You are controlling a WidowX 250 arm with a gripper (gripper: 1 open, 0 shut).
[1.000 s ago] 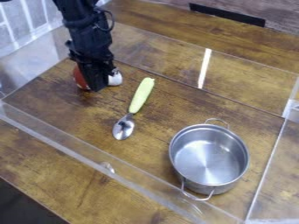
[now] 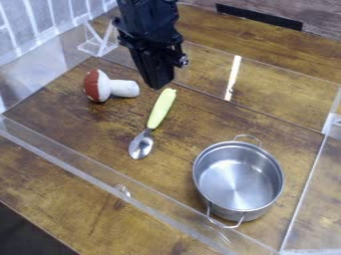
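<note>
The black gripper (image 2: 158,68) hangs high at the top centre, above and right of a red-and-white mushroom-shaped toy (image 2: 110,86) lying on the wooden table at the left. Below the gripper lies a spoon (image 2: 143,141) with a pale yellow-green handle (image 2: 163,108). A steel pot (image 2: 237,179) with two wire handles stands at the lower right. Whether the fingers are open or shut is hard to see; nothing clearly shows between them.
Clear low walls enclose the work area on the wooden table (image 2: 80,174). The lower left and the back right have bare free room.
The gripper has risen from low over the toy and moved up and to the right. The toy now shows in full on the table; spoon and pot are unmoved.
</note>
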